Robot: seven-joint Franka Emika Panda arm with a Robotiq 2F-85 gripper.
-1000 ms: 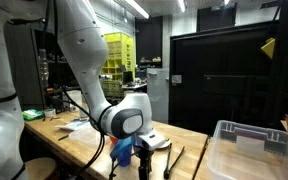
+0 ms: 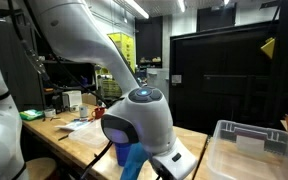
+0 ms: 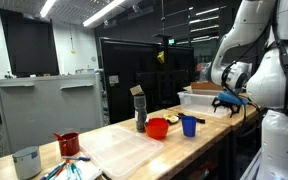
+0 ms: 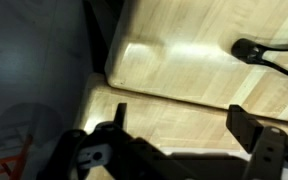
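My gripper stands open in the wrist view, its two dark fingers (image 4: 246,127) wide apart with only pale wooden table between them. Beyond the right finger, toward the upper right, lies a black tool (image 4: 248,50) with a rounded head and two thin prongs. It is clear of the fingers. Exterior view 2 has the gripper (image 3: 229,102) low at the right end of the table, small in the picture. From exterior view 1 the white arm hides most of the gripper.
Left of the gripper in exterior view 2 stand a blue cup (image 3: 189,126) and a red bowl (image 3: 157,128). A clear plastic bin (image 2: 256,150) takes up the right side in exterior view 1. Dark space lies past the table's edge in the wrist view.
The arm has swung closer to the exterior view 1 camera. It now covers more of the table, including most of the blue cup and the black tool.
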